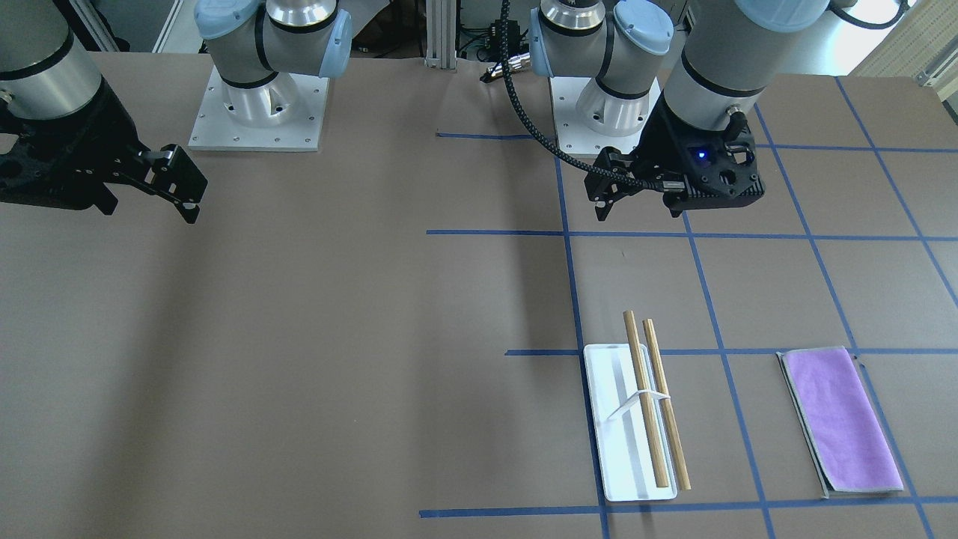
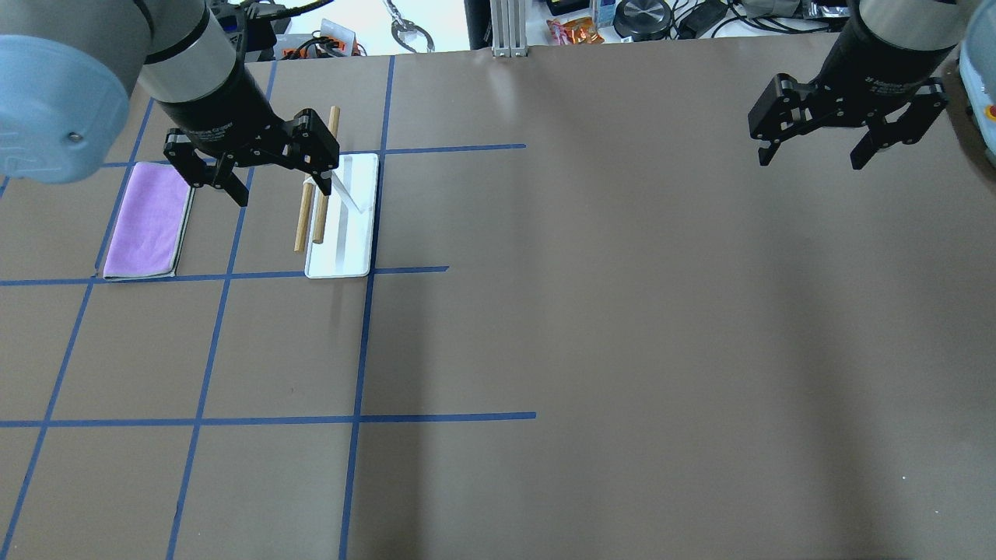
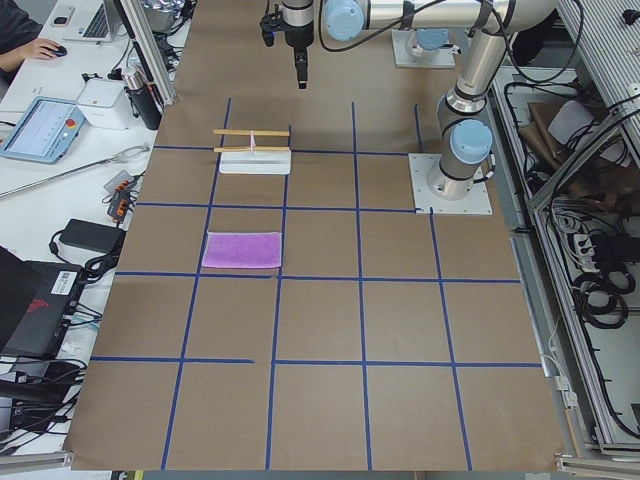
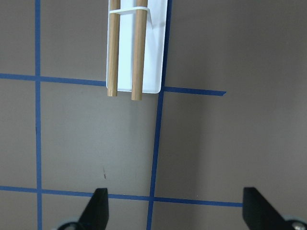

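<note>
A white tray (image 1: 617,449) lies on the taped grid with two wooden sticks (image 1: 653,431) resting lengthwise on a white bracket across it; they also show at the top of the wrist view (image 4: 139,57). A folded purple cloth (image 1: 840,418) lies beside the tray, outside the wrist view. My gripper hangs above the table, open with nothing between its fingers, set back from the near ends of the sticks in the wrist view.
A second arm's black gripper (image 2: 854,126) hangs over the untaped half of the table (image 2: 654,327), which is clear. Cluttered side desks with cables and devices line the table's edges.
</note>
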